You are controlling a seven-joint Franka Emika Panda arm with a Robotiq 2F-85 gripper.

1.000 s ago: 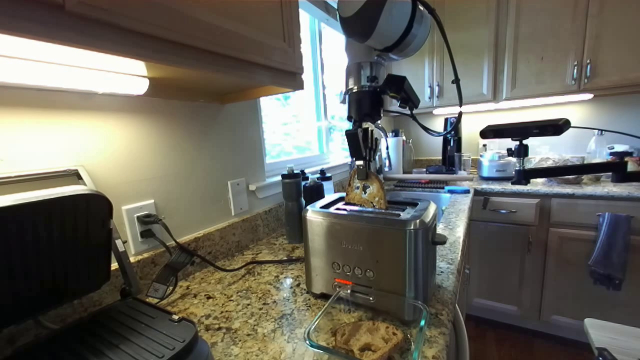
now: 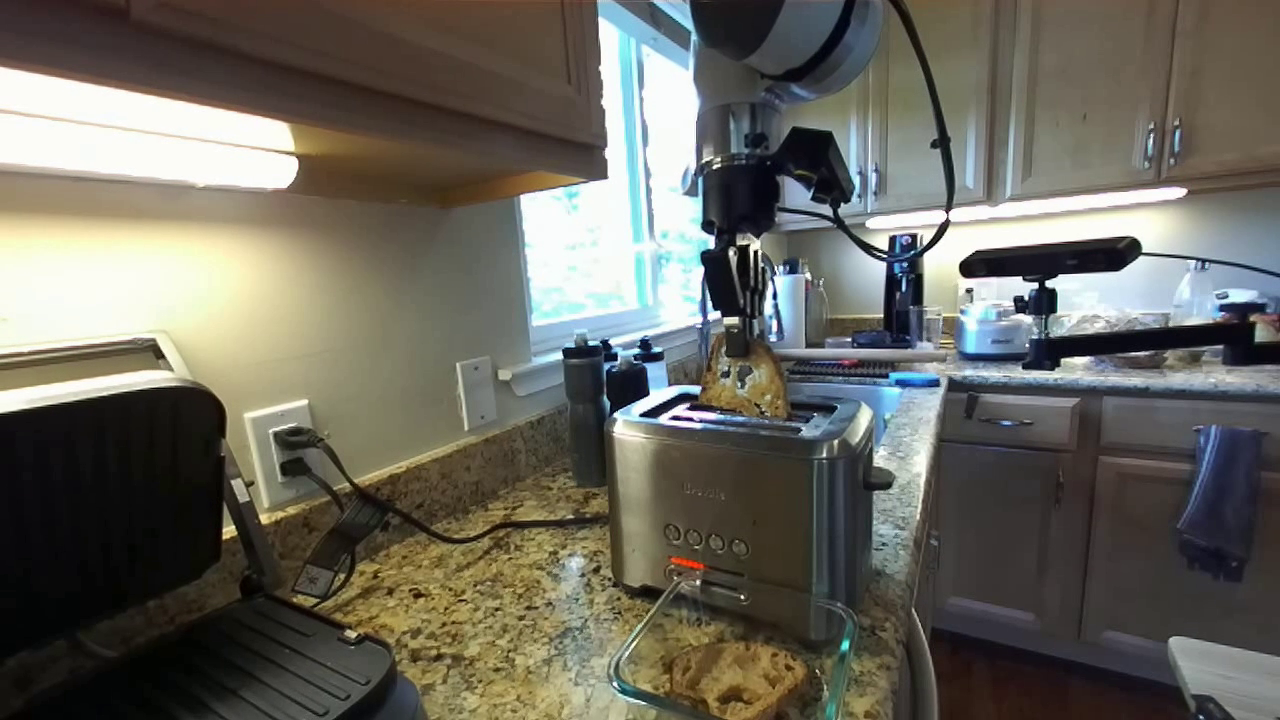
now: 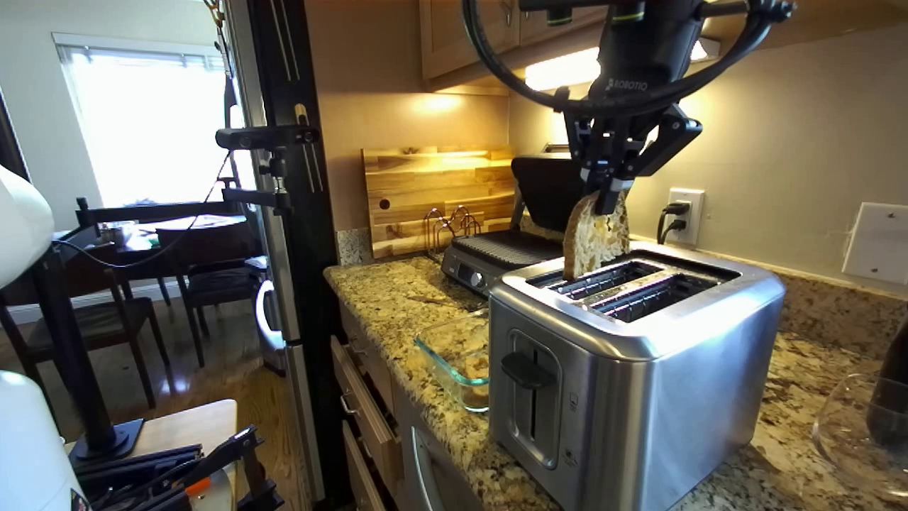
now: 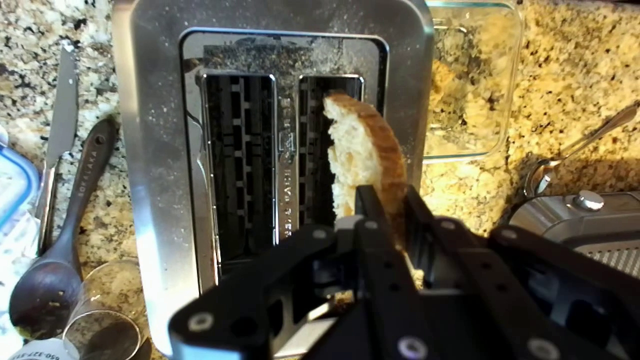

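My gripper is shut on a slice of bread (image 2: 744, 378), which hangs upright over the steel toaster (image 2: 732, 492). In the wrist view the slice (image 4: 360, 150) covers part of the right-hand slot and leans over that slot's outer edge. The left-hand slot (image 4: 240, 162) shows dark and empty. From the second exterior view, the bread (image 3: 596, 234) stands at the far slot, above or touching the toaster top; I cannot tell whether its lower edge is inside. The toaster's lever (image 3: 528, 370) sits high on its side.
A glass dish (image 2: 732, 654) with another bread slice stands in front of the toaster. An open grill (image 2: 240, 648) is near the wall. Bottles (image 2: 585, 408) stand behind the toaster; a wooden spoon (image 4: 63, 252) and knife (image 4: 63, 114) lie beside it.
In the first exterior view, my gripper and the held slice have shifted slightly to the right and a little upward over the toaster. The toaster and dish have not moved.
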